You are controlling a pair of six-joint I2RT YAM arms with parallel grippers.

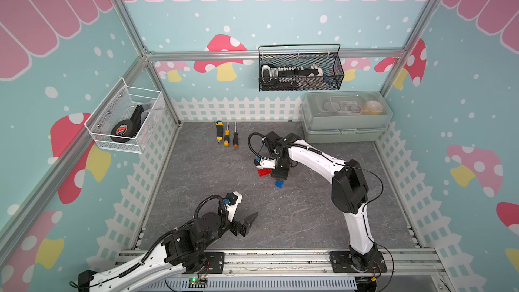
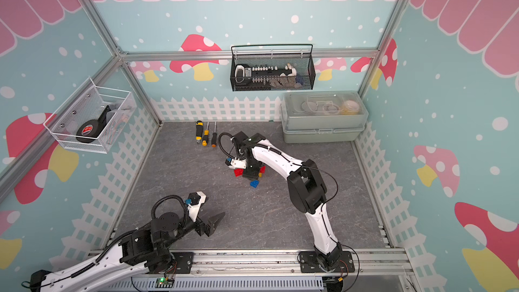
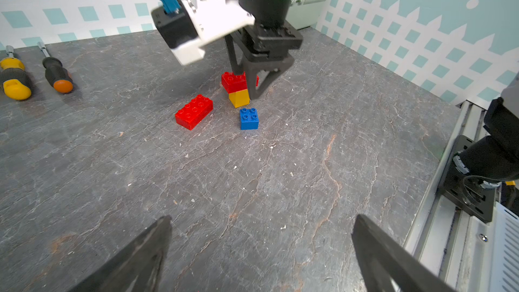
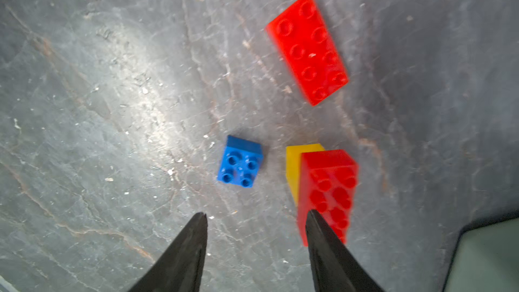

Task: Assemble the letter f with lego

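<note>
A red brick (image 4: 327,183) sits on top of a yellow brick (image 4: 294,168), as the right wrist view shows. Close beside them lies a small blue brick (image 4: 240,162), studs up. A loose red brick (image 3: 194,112) is flat on the table to the left of the stack. My right gripper is over this group, open with nothing between its fingers; one finger (image 4: 338,262) overlaps the stacked red brick in view, and contact cannot be judged. Well away at the front left, my left gripper is open and empty.
Screwdrivers (image 1: 227,135) lie at the back left of the grey table. A lidded green box (image 1: 346,119) fills the back right corner. The table's front is bare.
</note>
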